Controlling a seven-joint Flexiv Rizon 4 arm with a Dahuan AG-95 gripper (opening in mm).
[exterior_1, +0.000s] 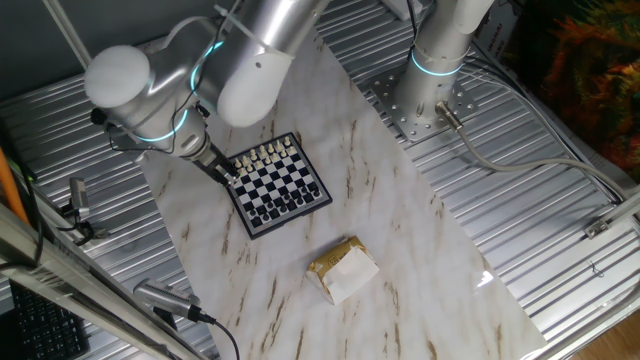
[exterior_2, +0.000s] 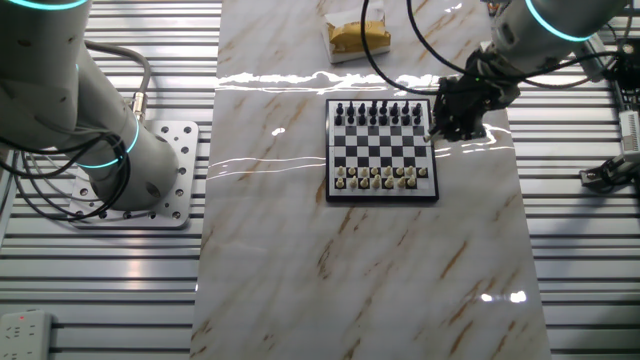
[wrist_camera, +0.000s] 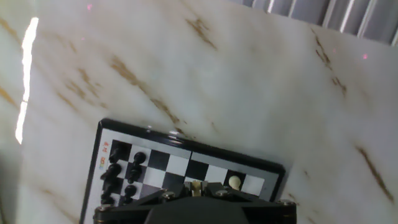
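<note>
A small chessboard (exterior_1: 275, 187) in a black frame lies on the marble table, black pieces (exterior_2: 378, 113) along one side and cream pieces (exterior_2: 376, 178) along the other. In exterior view 2, the cream back row shows an empty spot at its right end. Over the board's edge is my gripper (exterior_1: 231, 178), near mid-side in exterior view 2. The wrist view shows its dark fingers close together around a small cream-gold chess piece (wrist_camera: 196, 187); its shape is mostly hidden. Beside it on the board stands a cream pawn (wrist_camera: 234, 182).
A gold and white packet (exterior_1: 343, 270) lies on the table beyond the black pieces. The marble (exterior_2: 370, 290) on the cream side is clear. A camera-like device (exterior_1: 172, 298) with a cable is near the table's edge.
</note>
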